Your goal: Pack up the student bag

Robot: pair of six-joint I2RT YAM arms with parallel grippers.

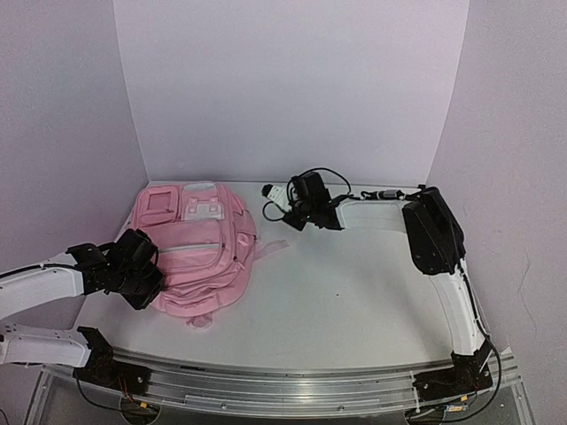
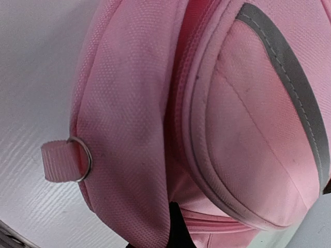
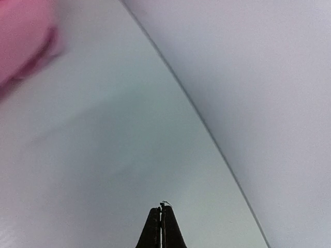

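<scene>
The pink student bag (image 1: 190, 241) lies on the left side of the table, its front pockets facing up. At its lower left side, my left gripper (image 1: 152, 290) is shut on the bag's fabric. In the left wrist view, pink cloth (image 2: 126, 155) runs down to the left gripper, covering most of one finger; the other finger (image 2: 180, 230) shows as a dark tip beside it. My right gripper (image 1: 270, 190) is above the table's back, right of the bag and apart from it. The right wrist view shows that gripper shut, nothing between its fingers.
Bare white tabletop (image 1: 345, 292) fills the middle and right. A back wall (image 1: 292, 97) and side walls bound the table, and a metal rail (image 1: 275, 390) runs along the front. One pink strap (image 1: 271, 249) sticks out to the bag's right.
</scene>
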